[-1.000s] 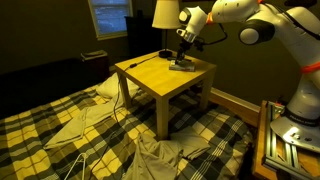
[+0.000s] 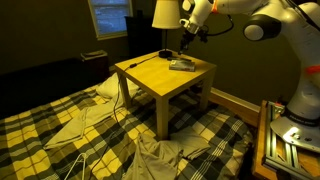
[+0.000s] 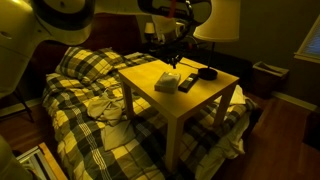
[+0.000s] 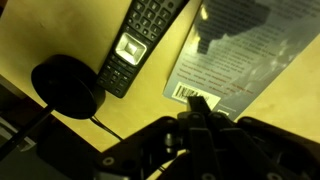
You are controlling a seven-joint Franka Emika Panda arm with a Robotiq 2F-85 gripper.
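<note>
A flat grey case with printed text and a barcode (image 4: 235, 55) lies on the light wooden table (image 2: 150, 80); it shows as a pale box (image 3: 168, 81) in exterior view 2. Beside it is a black remote control (image 4: 137, 42) with a small light panel. My gripper is shut, with nothing visible between its fingers. In the wrist view its tips overlap the barcode edge of the case. From the side, the gripper (image 2: 184, 46) hangs above the table, apart from the case.
A lamp with a pale shade (image 2: 167, 14) stands at the table's back edge, close to my arm; its round black base (image 4: 67, 87) is near the remote. A bed with a plaid cover (image 2: 40, 110) surrounds the table. The table's front part is clear.
My gripper has risen from close over the case to higher above the table, and the arm has lifted with it. The case appears to lie where it was.
</note>
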